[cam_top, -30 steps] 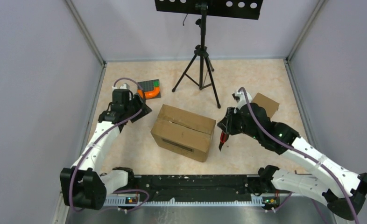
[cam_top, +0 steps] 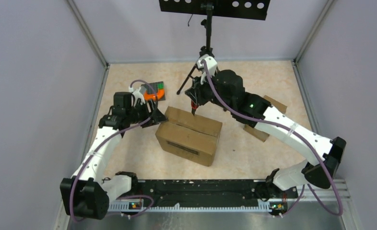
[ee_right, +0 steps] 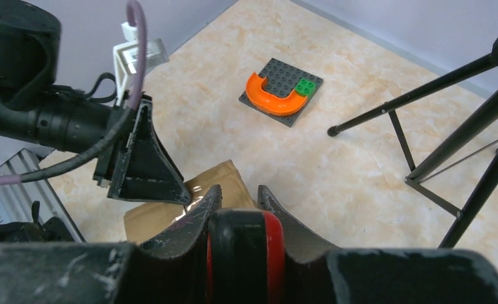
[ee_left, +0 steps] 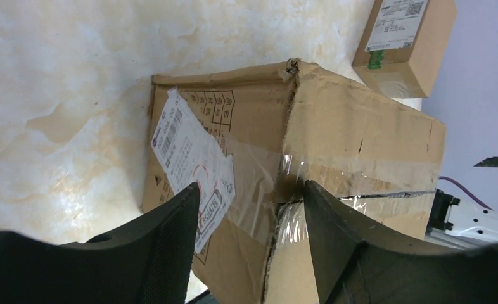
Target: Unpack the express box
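Note:
The taped cardboard box (cam_top: pixel 189 139) sits closed in the middle of the table, a tape-covered seam along its top. At its left end, my left gripper (cam_top: pixel 163 120) is part open; in the left wrist view the gripper has one finger over the labelled side and the other by the top edge near the tape (ee_left: pixel 373 194). A red and black cutter (cam_top: pixel 194 106) is clasped in my right gripper (cam_top: pixel 194 96), above the box's far edge. The right wrist view shows the cutter (ee_right: pixel 273 253) between the fingers; its blade end is hidden there.
One smaller cardboard box stands at the right. At the back left lies a grey plate with an orange curved piece (cam_top: pixel 154 94). A black tripod stand (cam_top: pixel 208 38) rises at the back middle. The front left table is clear.
My right gripper has swung left and back with the cutter, from right of the box to over its far edge. The left gripper has moved right to the box's left end. The box stays put.

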